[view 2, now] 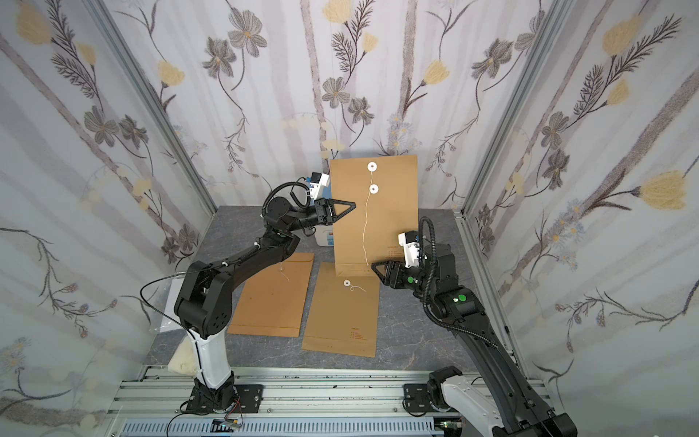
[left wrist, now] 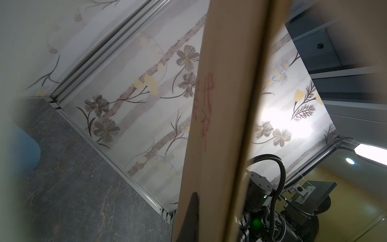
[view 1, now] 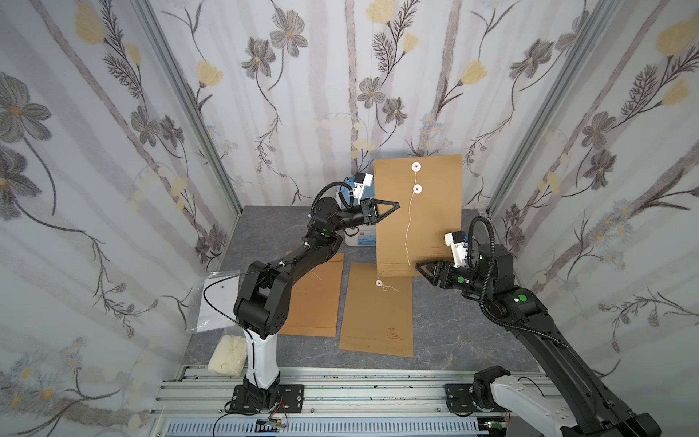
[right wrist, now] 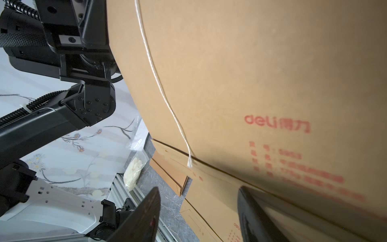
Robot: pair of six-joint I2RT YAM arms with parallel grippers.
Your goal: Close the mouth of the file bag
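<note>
A kraft file bag point(view 1: 437, 204) stands upright in the air, two white string buttons point(view 1: 416, 188) near its top and a string hanging to its lower edge. My left gripper point(view 1: 384, 209) is shut on the bag's left edge, which fills the middle of the left wrist view. Low in front of the bag is my right gripper point(view 1: 426, 270), open; in the right wrist view its fingertips point(right wrist: 252, 209) are just below the string's tassel point(right wrist: 189, 160), near the printed bottom edge.
Two more file bags point(view 1: 375, 320) point(view 1: 309, 298) lie on the grey table. A clear plastic sleeve point(view 1: 211, 306) and a cream pad point(view 1: 226, 357) lie at the left. A blue-and-white object is partly hidden behind the held bag.
</note>
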